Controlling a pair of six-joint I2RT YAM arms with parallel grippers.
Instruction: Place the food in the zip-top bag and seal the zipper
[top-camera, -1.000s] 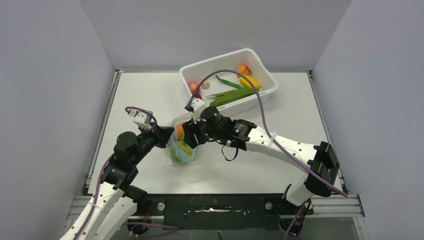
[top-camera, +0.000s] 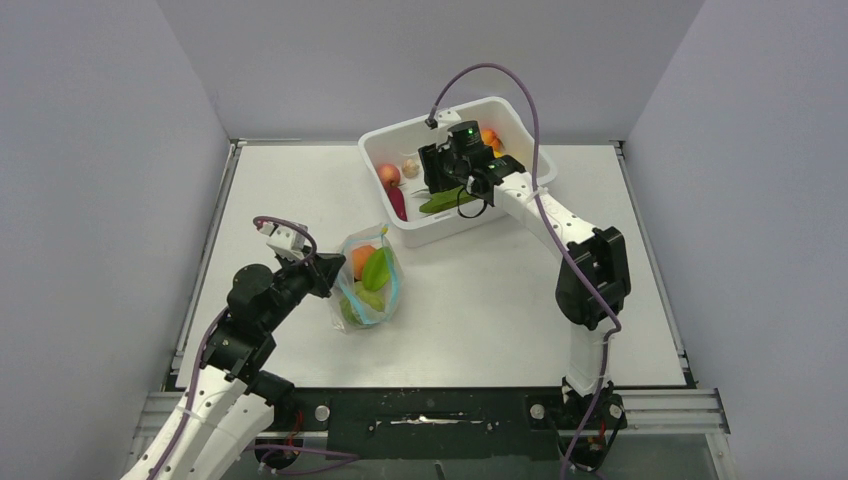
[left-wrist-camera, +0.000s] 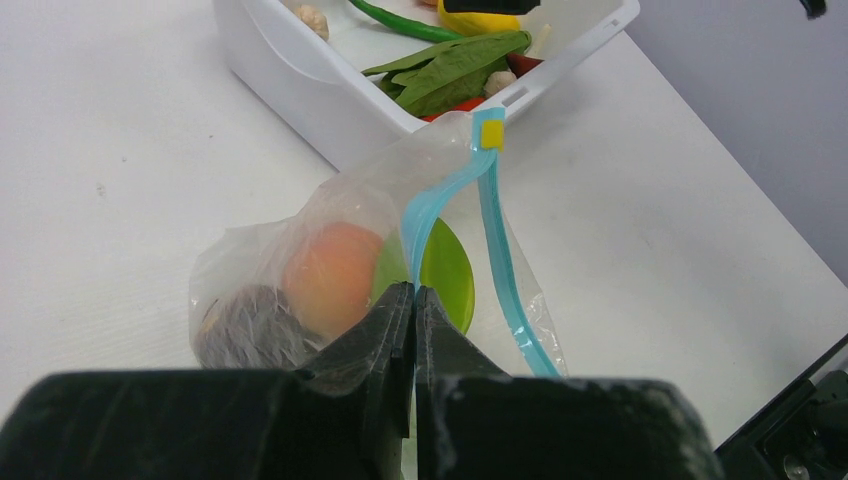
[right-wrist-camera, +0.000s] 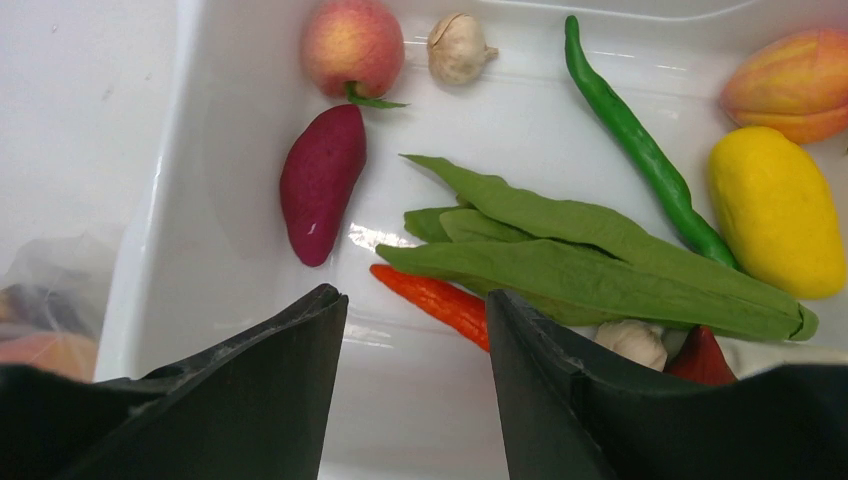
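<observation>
The clear zip bag (top-camera: 356, 300) with blue zipper holds an orange fruit (left-wrist-camera: 325, 280), a green one and other produce. My left gripper is shut at the bag's zipper edge. My right gripper is part open above the white bin (right-wrist-camera: 210, 120), nothing between its fingers. Below it lie a red chili (right-wrist-camera: 430, 300), green leaves (right-wrist-camera: 590, 270), a purple sweet potato (right-wrist-camera: 320, 190), an apple (right-wrist-camera: 350, 45), garlic (right-wrist-camera: 455, 50), a green chili (right-wrist-camera: 640, 130), a yellow fruit (right-wrist-camera: 775, 215) and an orange fruit (right-wrist-camera: 790, 85).
The bin stands at the back of the white table (top-camera: 480, 320), just behind the bag. The table is clear to the right of the bag and at the back left. Grey walls border both sides and the rear.
My right gripper has moved from over the bag up and back to over the bin. The left gripper and the bag look unmoved.
</observation>
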